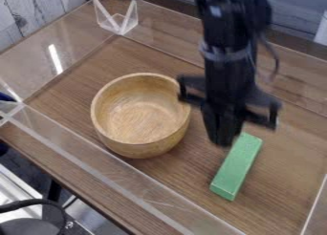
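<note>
A green block (235,168) lies on the wooden table, right of centre toward the front. The black arm, blurred by motion, stands over the middle; its gripper (224,115) is raised above and behind the block, apart from it. Whether anything is between its fingers is too blurred to tell. A round wooden bowl (122,113) sits left of the gripper.
A small clear object (118,15) stands at the back left. The table (76,57) is largely clear behind the bowl. Cables lie at the front left, off the table's edge.
</note>
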